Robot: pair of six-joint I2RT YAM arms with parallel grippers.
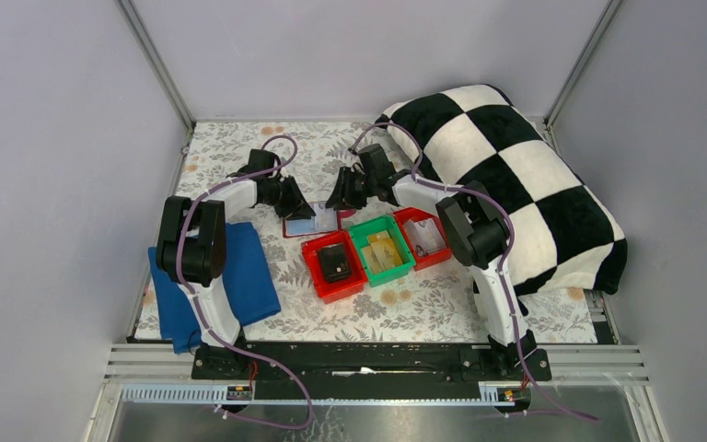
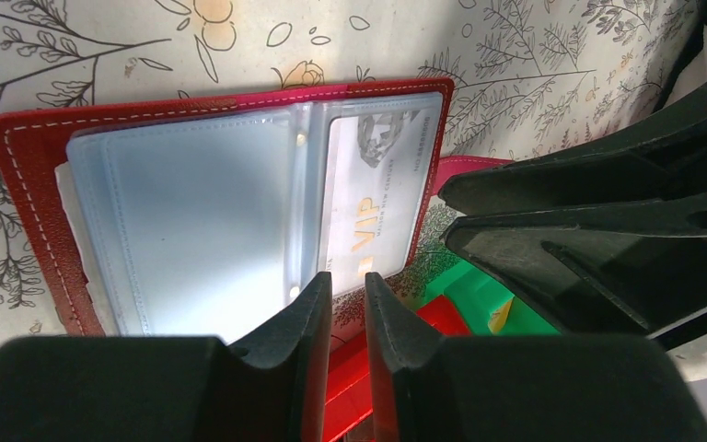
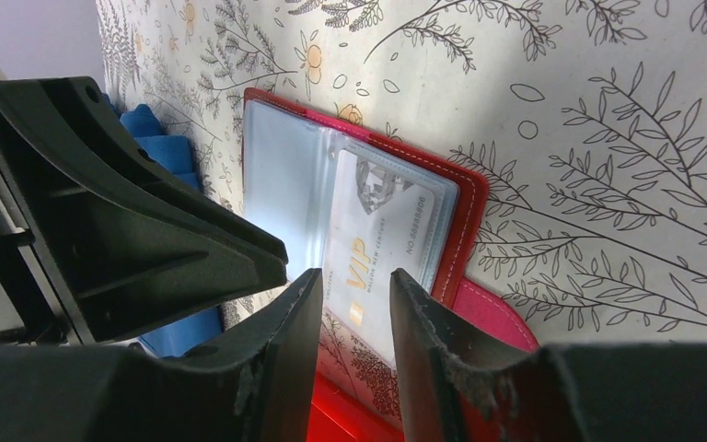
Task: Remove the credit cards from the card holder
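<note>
An open card holder (image 1: 299,226) with red edges and clear sleeves lies on the floral mat. A white VIP card (image 2: 373,189) sits in its right sleeve; the left sleeve (image 2: 193,221) looks pale blue. My left gripper is low over the holder, its fingertips close together near the middle fold and card's lower left, with only a narrow gap. My right gripper stands open over the card at the holder's right side, nothing visible held between its fingers.
Red (image 1: 336,293), green (image 1: 400,272) and second red (image 1: 437,258) bins stand in front, holding items. A blue cloth (image 1: 249,276) lies left. A checkered cushion (image 1: 534,170) fills the back right.
</note>
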